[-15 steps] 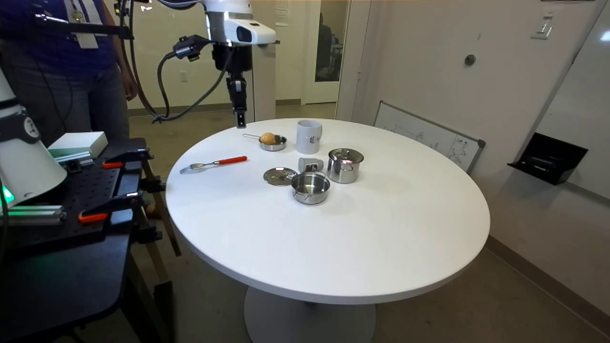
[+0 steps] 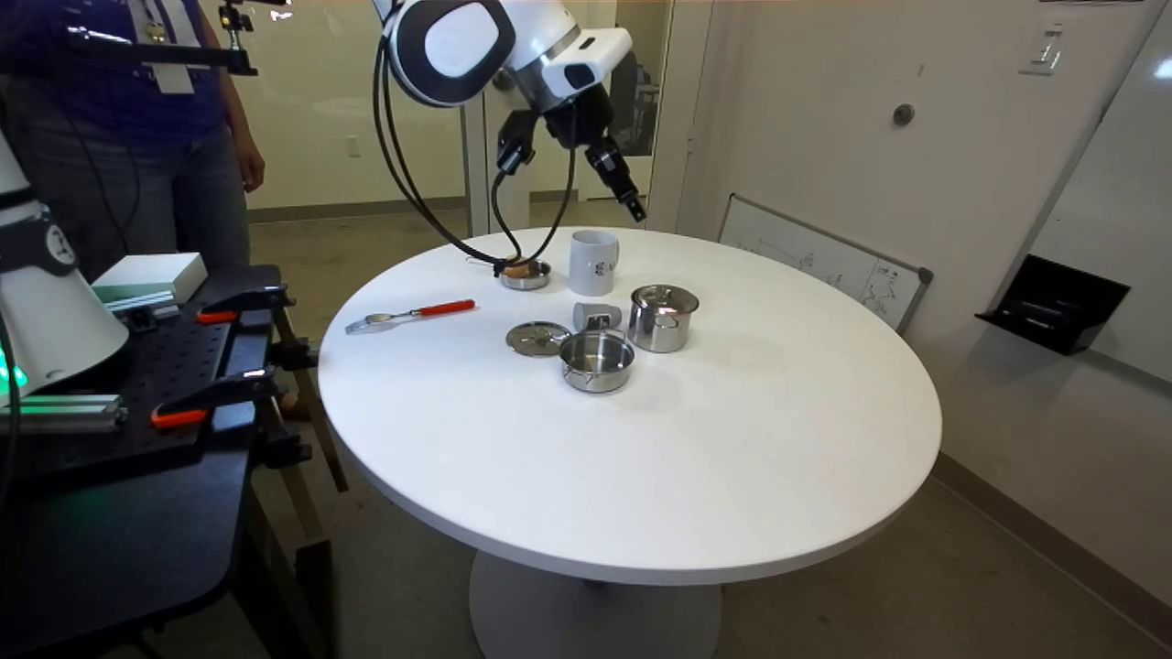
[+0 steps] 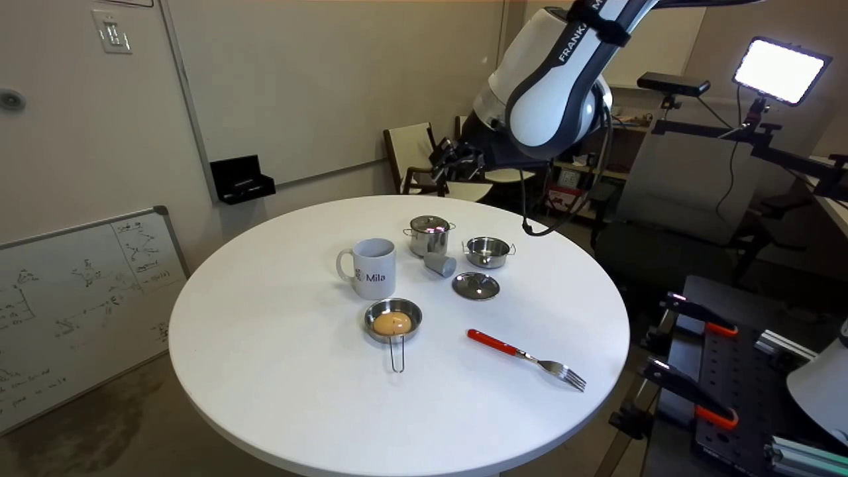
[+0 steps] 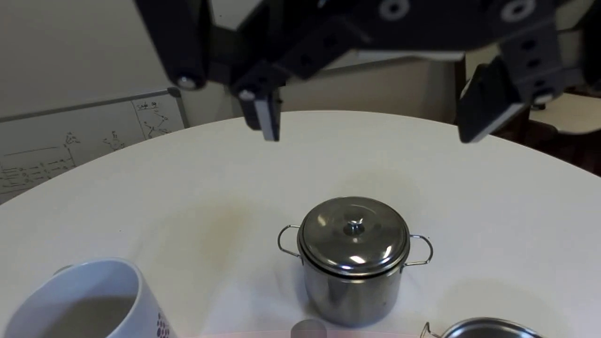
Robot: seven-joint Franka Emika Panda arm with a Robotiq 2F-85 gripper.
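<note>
My gripper is open and empty, its two dark fingers wide apart in the wrist view. It hangs tilted high above the table, as exterior view 1 shows. Below it in the wrist view stands a lidded steel pot (image 4: 353, 281) with two wire handles. A white mug (image 3: 375, 270) stands beside the pot. The small steel pan (image 3: 382, 334) holds an orange-brown egg-like thing (image 3: 393, 322). An open steel pot (image 3: 487, 253), a loose lid (image 3: 476, 286) and a small grey cup on its side (image 3: 439, 264) are grouped near the lidded pot.
A fork with a red handle (image 3: 493, 342) lies apart from the cookware on the round white table (image 3: 262, 381). The side of the table nearest exterior view 1 is bare. A black workbench (image 2: 143, 505) with clamps stands to the left there.
The arm has swung right in exterior view 1, and the gripper has gone from pointing straight down to tilted. The objects on the table have not visibly moved.
</note>
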